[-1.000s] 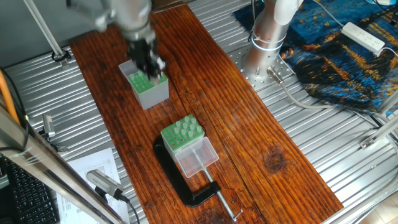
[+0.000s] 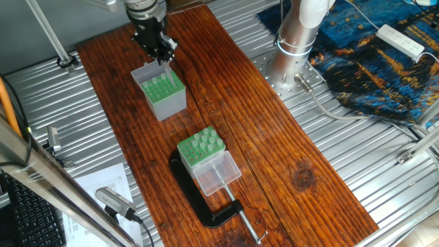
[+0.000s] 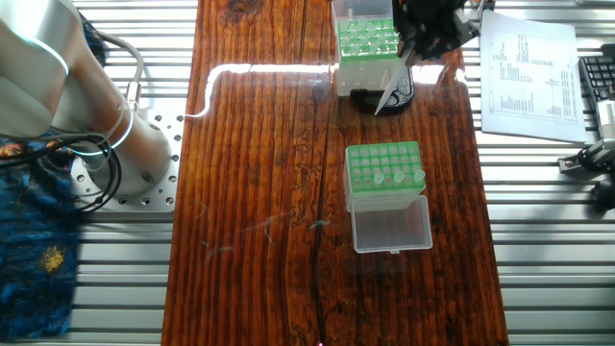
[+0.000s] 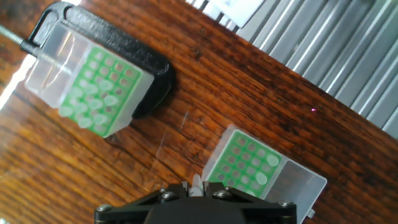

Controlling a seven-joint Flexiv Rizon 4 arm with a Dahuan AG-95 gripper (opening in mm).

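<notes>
A slender translucent pipette tip [image 3: 392, 88] hangs slanted from my gripper [image 3: 410, 46], which is shut on it. In the wrist view the tip [image 4: 196, 186] shows as a pale point between the fingers. An unclamped box with a green rack [image 2: 163, 87] stands below my gripper [image 2: 164, 57] in exterior view 1; in the wrist view this rack [image 4: 242, 165] lies just ahead and to the right of the fingers, with a few tips in it. The other green rack [image 4: 102, 90] holds several tips and sits in a box beside the clamp. Whether the held tip touches anything cannot be told.
A black clamp [image 2: 196, 197] with a metal screw lies against the second box, whose clear lid [image 2: 218, 174] is open. The unclamped box's lid [image 3: 391, 225] is open too. Bare wooden table [image 2: 274, 165] lies to the right of both boxes in exterior view 1.
From a second ago, my gripper has shifted slightly left and up in exterior view 1, baring more of the unclamped rack. Over the last second it has moved a little. Both boxes stay put.
</notes>
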